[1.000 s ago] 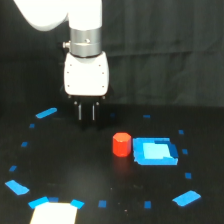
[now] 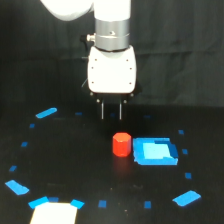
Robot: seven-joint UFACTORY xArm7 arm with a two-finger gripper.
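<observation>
A small red block (image 2: 122, 145), roughly hexagonal in outline, rests on the black table. Just to its right lies a shallow blue tray (image 2: 140, 157) with a pale blue-white area inside. My gripper (image 2: 111, 112), hanging from a white hand, is above and slightly left of the block in the picture. Its two thin dark fingers stand apart with nothing visible between them. How far the fingertips are from the block in depth cannot be judged from this one view.
Blue tape strips and small blue marks dot the table. A pale object (image 2: 54, 213) sits at the lower left edge, partly cut off. Open black surface spreads left of the block and in front of it. A dark curtain (image 2: 180, 60) hangs behind.
My gripper has shifted right, from left of the red block to nearly in line with it. The block and the tray have stayed in place.
</observation>
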